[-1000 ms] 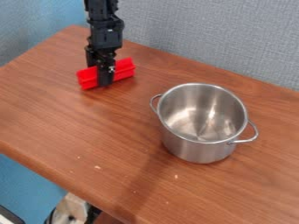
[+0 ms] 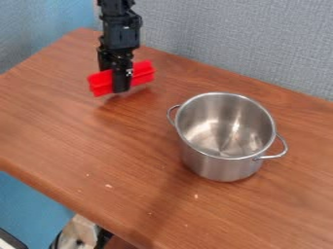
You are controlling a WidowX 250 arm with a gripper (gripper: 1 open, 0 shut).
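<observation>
My black gripper (image 2: 121, 78) hangs down from the top of the camera view, shut on a red block (image 2: 140, 71), an elongated bar lying crosswise between its fingers. The block appears slightly above the wooden table (image 2: 92, 146). To the right and nearer the viewer stands a steel pot (image 2: 224, 146) with two side handles, empty inside.
Grey-blue walls line the back and left. The table's left and front area is clear, as is the strip right of the pot. A small cluttered patch with cables lies beyond the table's edge at the bottom left.
My gripper and the red block have risen slightly, up in the picture. The pot is unmoved.
</observation>
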